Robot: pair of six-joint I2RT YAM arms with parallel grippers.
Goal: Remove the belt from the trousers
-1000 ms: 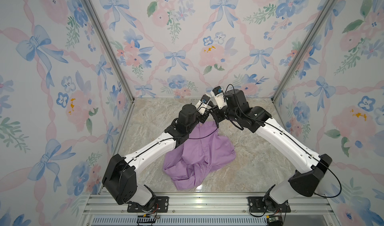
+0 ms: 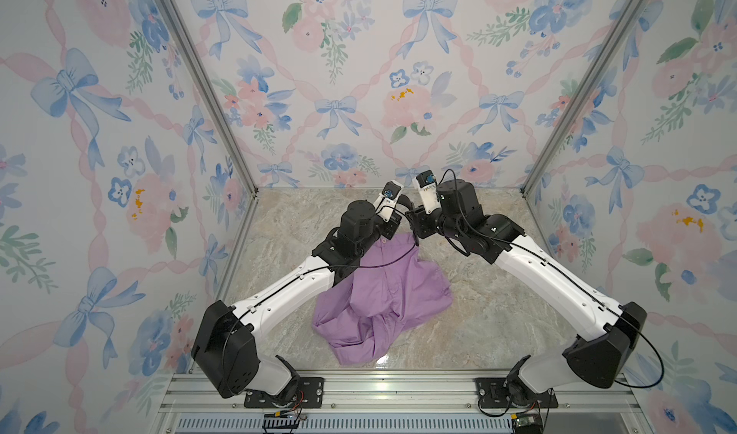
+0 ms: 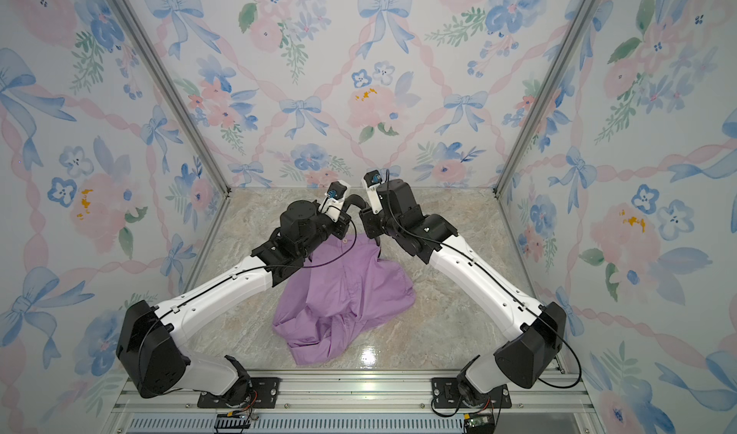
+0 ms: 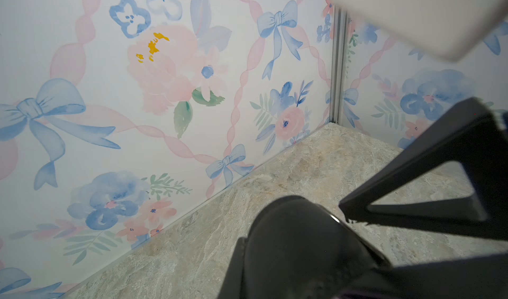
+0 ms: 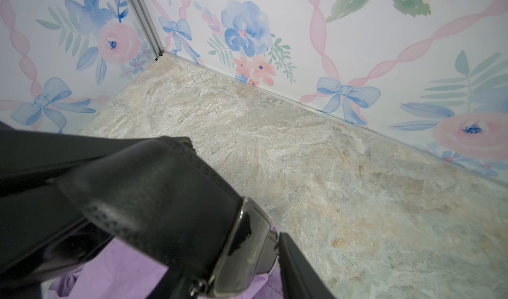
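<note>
Purple trousers (image 2: 376, 296) lie on the marble floor beneath both arms. A black belt (image 5: 143, 188) with a metal buckle (image 5: 240, 246) is held up between the grippers, which meet above the waistband. My left gripper (image 2: 391, 220) is shut on the belt, as far as the top views show. My right gripper (image 2: 418, 223) stands open beside it, with the buckle near its fingers in the right wrist view. In the left wrist view the belt (image 4: 307, 246) fills the lower middle. Much of it is hidden behind the grippers.
Bare marble floor (image 2: 491, 296) is clear right of the trousers and at the back left. Patterned walls with metal corner rails enclose the space on three sides.
My right gripper and arm have moved slightly down and right. The left arm has shifted a little. The trousers look unchanged.
</note>
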